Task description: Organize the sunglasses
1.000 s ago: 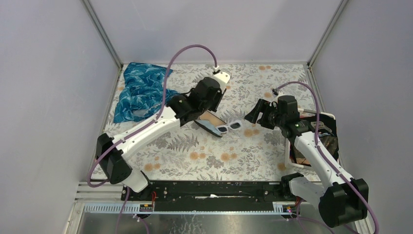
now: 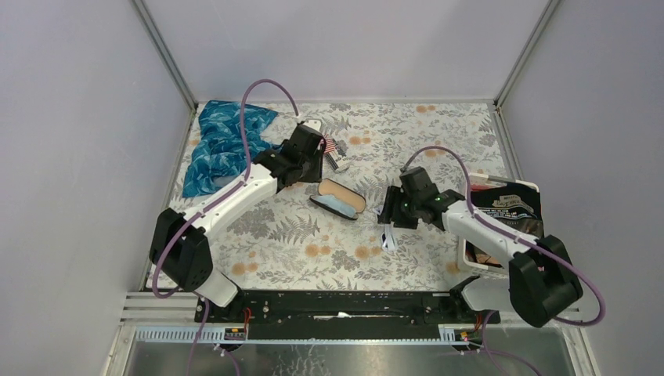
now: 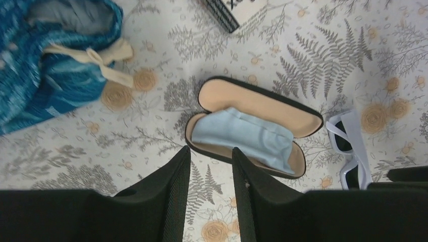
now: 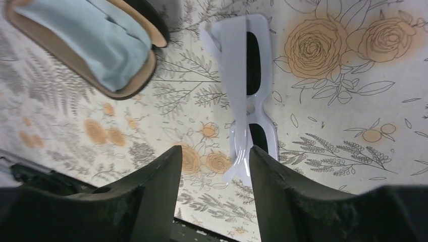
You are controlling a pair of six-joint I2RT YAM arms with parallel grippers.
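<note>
White sunglasses (image 4: 236, 96) with dark lenses lie on the patterned table, to the right of the open case; one arm crosses over the lenses. In the top view my right gripper (image 2: 387, 210) hovers over them and partly hides them. Its fingers (image 4: 160, 184) stand apart, nothing held. The open case (image 3: 257, 103), tan inside with a dark edge, holds a folded light-blue cloth (image 3: 245, 132). My left gripper is above the table to the case's upper left, its fingers (image 3: 177, 194) parted and empty.
A blue shiny bag (image 2: 219, 149) with a pale tie lies at the back left. Behind the left gripper is a small striped box (image 2: 337, 157). A white bin (image 2: 462, 254) with dark packages stands at the right. The front middle is clear.
The sunglasses went from beside the case's right edge to flat on the table, turned lengthwise. My left gripper moved left, away from the case; my right gripper moved left over the glasses.
</note>
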